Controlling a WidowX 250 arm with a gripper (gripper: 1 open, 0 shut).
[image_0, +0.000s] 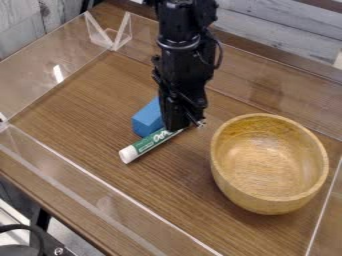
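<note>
My black gripper (183, 108) hangs over the middle of the table, just above a green and white tube (143, 146) that lies diagonally. A blue block (147, 120) is just behind the tube, partly hidden by the gripper. The gripper's fingertips are dark and hard to make out; it looks shut, and I see nothing held between them.
A large yellow bowl (269, 140) stands to the right of the gripper. The wooden table (67, 125) is clear on the left and at the front. Clear plastic edges and a wall border the back and left.
</note>
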